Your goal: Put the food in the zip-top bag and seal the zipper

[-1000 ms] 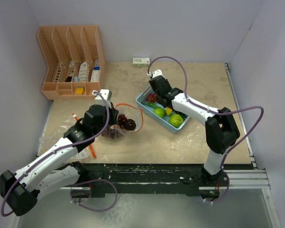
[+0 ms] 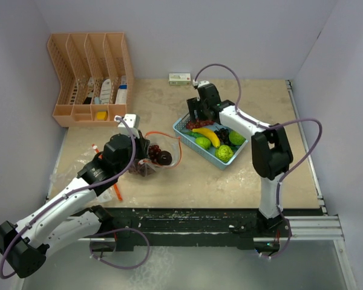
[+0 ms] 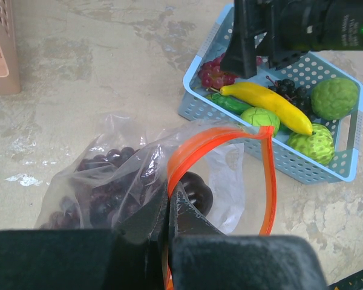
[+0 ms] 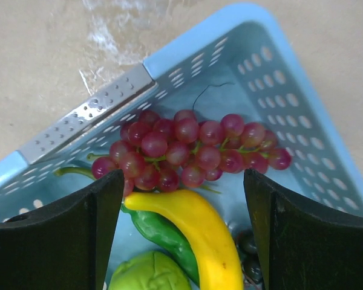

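Note:
The clear zip top bag (image 3: 133, 163) has an orange zipper rim and stands with its mouth spread open. Dark grapes (image 3: 109, 181) and a dark round fruit (image 3: 196, 193) lie inside. My left gripper is shut on the bag's orange rim, at its near side. In the right wrist view, red grapes (image 4: 196, 148) lie along the wall of the blue basket (image 4: 103, 106), beside a yellow banana (image 4: 193, 226). Over these grapes my right gripper stands open, its fingers on either side and nothing between them.
Also in the basket are a green pepper (image 4: 163, 238), green round produce (image 3: 333, 98) and black grapes (image 3: 290, 90). A pink divided rack (image 2: 88, 78) stands at the back left. Orange strips (image 2: 117, 192) lie near the left arm. Front middle table is clear.
My right gripper has shifted over the basket toward the red grapes at its far left end, uncovering the banana. My left gripper holds nearly the same place at the bag.

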